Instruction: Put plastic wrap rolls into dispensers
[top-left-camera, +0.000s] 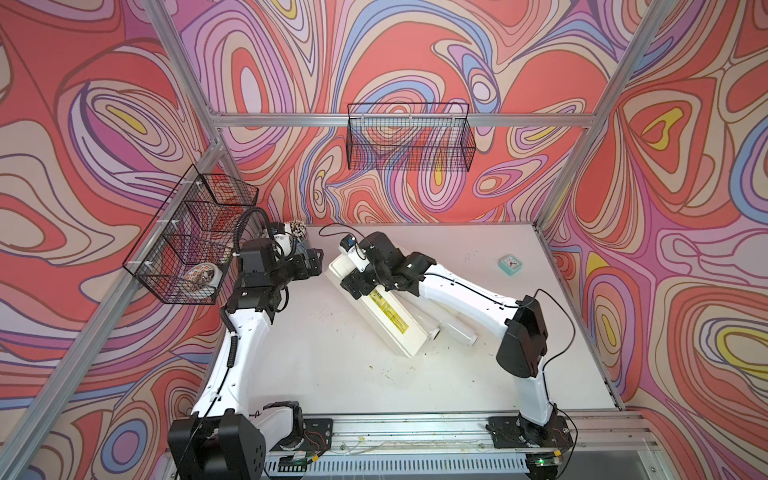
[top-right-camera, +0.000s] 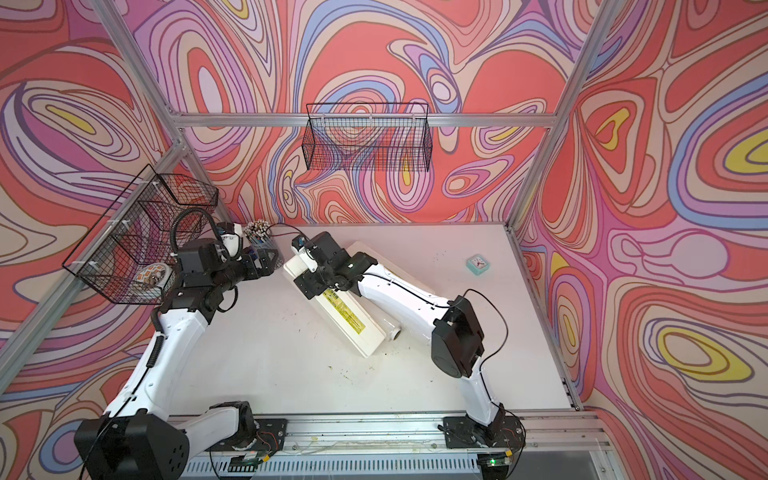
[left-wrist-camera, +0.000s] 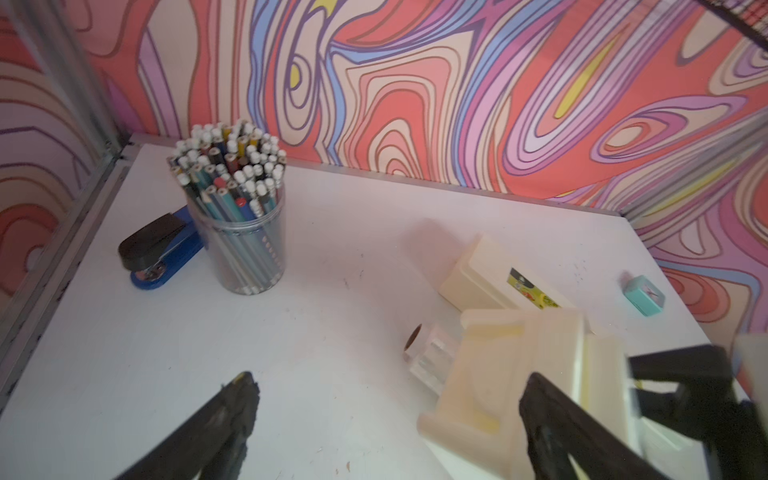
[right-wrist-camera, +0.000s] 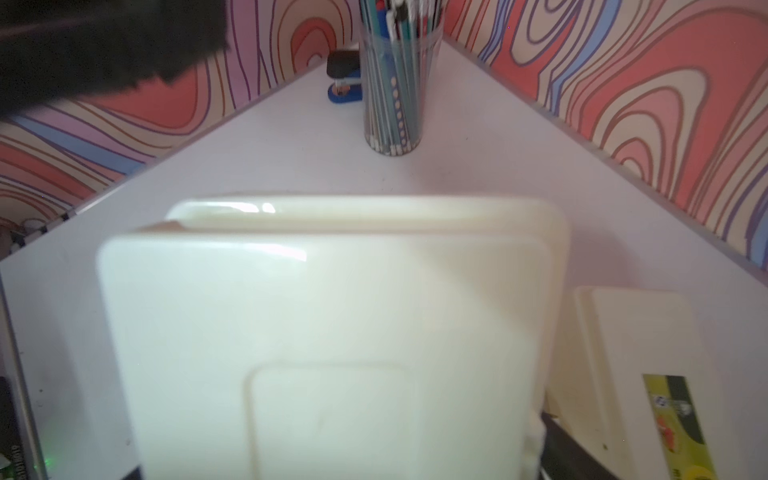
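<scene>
The near cream dispenser (top-left-camera: 396, 320), with a yellow label, slants across the table's middle. My right gripper (top-left-camera: 357, 285) is at its far-left end, fingers wide apart. In the right wrist view, the end of this dispenser (right-wrist-camera: 336, 336) fills the space between the fingers; firm contact cannot be seen. Just right of the dispenser lies a clear wrap roll (left-wrist-camera: 432, 352), partly hidden, and another clear roll (top-left-camera: 457, 329) shows farther right. A second dispenser (right-wrist-camera: 664, 336) lies behind, mostly covered by the right arm from above. My left gripper is open and empty, left of the near dispenser.
A cup of pencils (left-wrist-camera: 240, 216) and a blue stapler (left-wrist-camera: 164, 244) stand at the back left, close to the left gripper. Wire baskets (top-left-camera: 192, 240) line the left side. A teal clock (top-left-camera: 509, 264) is at the back right. The front table is clear.
</scene>
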